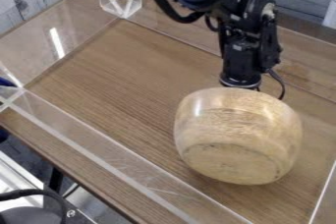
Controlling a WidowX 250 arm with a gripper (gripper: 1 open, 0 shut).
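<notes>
A large pale wooden bowl (237, 140), rounded with a flat base, is held tilted up by the gripper over the right part of the wooden table, its underside facing the camera. The black gripper (241, 79) is at its back edge, its lower end hidden behind the bowl's top.
Clear plastic strips run along the table's left and front edges (92, 140). A clear plastic bracket (118, 0) stands at the back left. The middle and left of the wooden surface are clear. A black cabled device (27, 208) is at the bottom left corner.
</notes>
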